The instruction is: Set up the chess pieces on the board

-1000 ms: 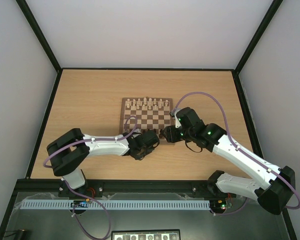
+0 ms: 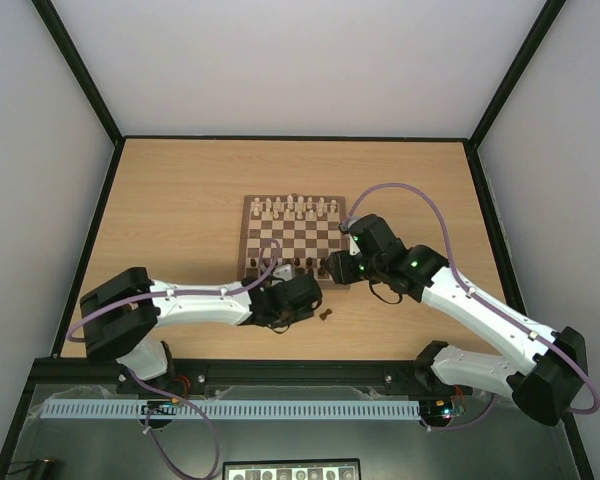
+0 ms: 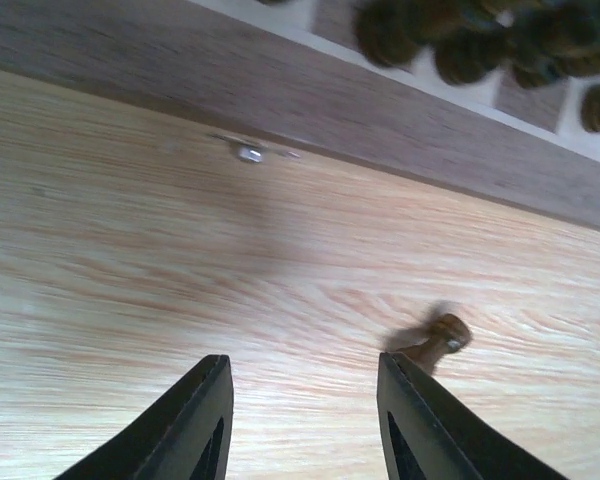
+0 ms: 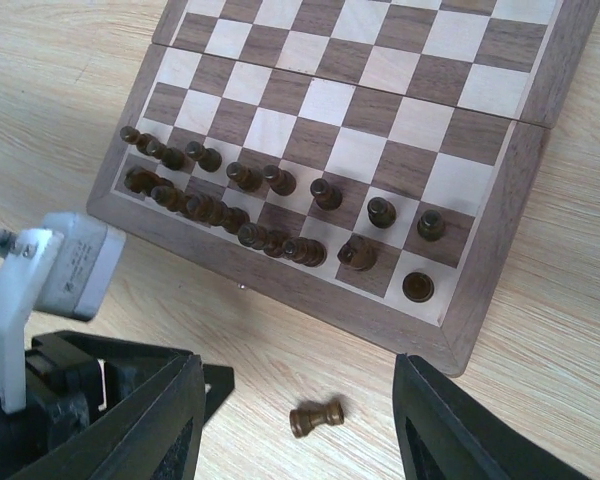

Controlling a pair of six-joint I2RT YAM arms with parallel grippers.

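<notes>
A dark chess piece [image 4: 317,417] lies on its side on the bare table in front of the board [image 4: 525,180]. The left wrist view shows this dark piece [image 3: 437,340] just beyond the right finger, outside the gap. My left gripper has its fingers apart, with only table between them. My right gripper is open and empty, above the table near the board's front right corner. Dark pieces [image 4: 325,193] stand in two rows along the board's near side. Light pieces [image 2: 293,208] stand along the far side.
The left gripper's fingers [image 4: 218,385] reach into the right wrist view, close to the fallen piece. Both arms meet near the board's front edge, with little room between them. Table [image 2: 170,220] is clear left of the board and behind it. A small metal clasp [image 3: 250,153] juts from the board's edge.
My left gripper closed its fingers in front of the board but missed the dark chess piece lying on the table. The left arm shifted a little frontward. The fallen piece, unseen at first, now appears. The right arm stayed still.
</notes>
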